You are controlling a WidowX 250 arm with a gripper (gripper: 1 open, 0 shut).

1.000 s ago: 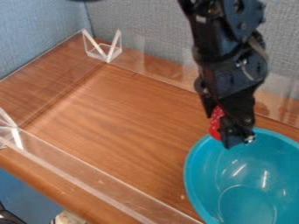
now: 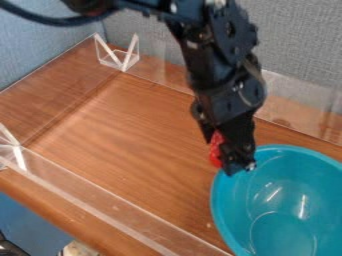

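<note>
My black gripper [image 2: 229, 155] hangs over the left rim of a teal bowl [image 2: 299, 215], at the right of the camera view. It is shut on a small red object [image 2: 215, 151], mostly hidden behind the gripper's body.
The wooden tray floor [image 2: 120, 150] is bare to the left, inside clear walls with white corner brackets [image 2: 120, 58]. Grey padded panels stand behind. The near tray edge runs along the lower left.
My arm has moved left and slightly toward the front, carrying the red object from over the bowl's back part to its left rim.
</note>
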